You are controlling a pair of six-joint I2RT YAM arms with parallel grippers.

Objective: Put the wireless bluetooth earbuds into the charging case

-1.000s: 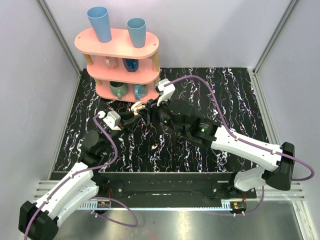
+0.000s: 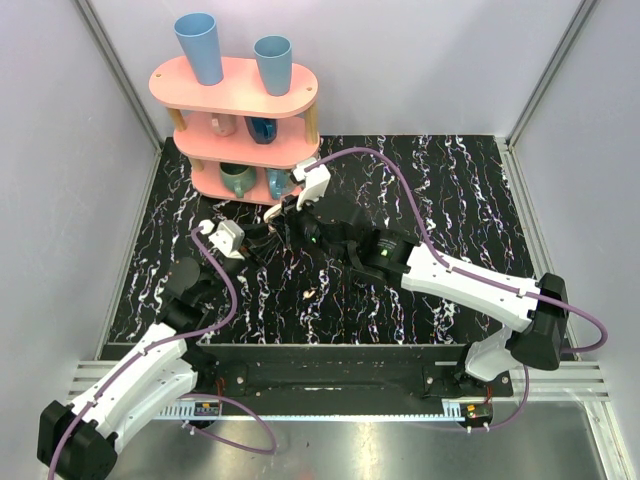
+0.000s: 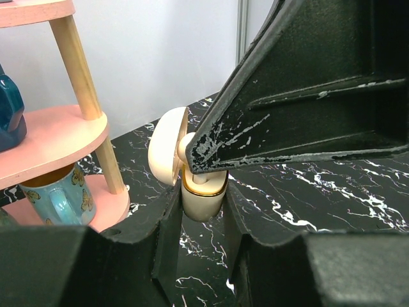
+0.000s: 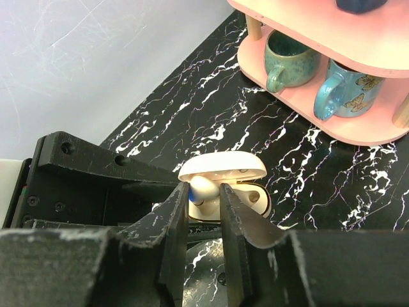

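The cream charging case (image 3: 203,198), lid (image 4: 220,163) raised, is held upright by my left gripper, which is shut on it. An earbud (image 4: 203,190) sits at the case, between the fingertips of my right gripper; whether it is seated, and how firmly those fingers grip it, I cannot tell. In the left wrist view the right gripper's black body covers the upper right and part of the case. In the top view both grippers meet in front of the shelf.
A pink shelf (image 2: 232,85) with cups and mugs stands at the back left, close behind the grippers. A small pale piece (image 2: 309,295) lies on the black marble table (image 2: 440,200). The table's right side is clear.
Over the last second my right arm has shifted slightly left toward the case. The left arm has barely moved.
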